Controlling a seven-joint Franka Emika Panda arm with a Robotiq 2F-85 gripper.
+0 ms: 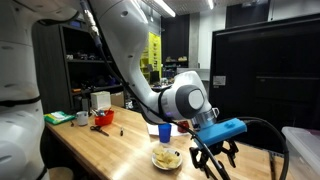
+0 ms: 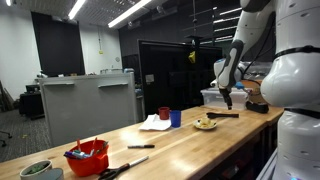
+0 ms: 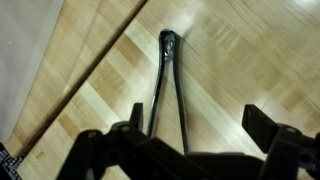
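Observation:
Black tongs [image 3: 180,88] lie on the wooden table below my gripper in the wrist view. Their joined end points to the top of that view, and two thin arms spread downward between my fingers. My gripper is open, and it appears to be above the tongs without gripping them. In exterior view 2 the tongs [image 2: 224,115] look like a dark strip on the table's right part. The gripper [image 2: 227,98] hangs over that area.
A plate with yellowish food [image 2: 205,124] sits near the tongs. A blue cup [image 2: 175,118], red cup [image 2: 164,113] and white cloth [image 2: 155,123] stand behind. A red basket [image 2: 87,156] is farther off. A clear bin [image 1: 302,143] is at the right.

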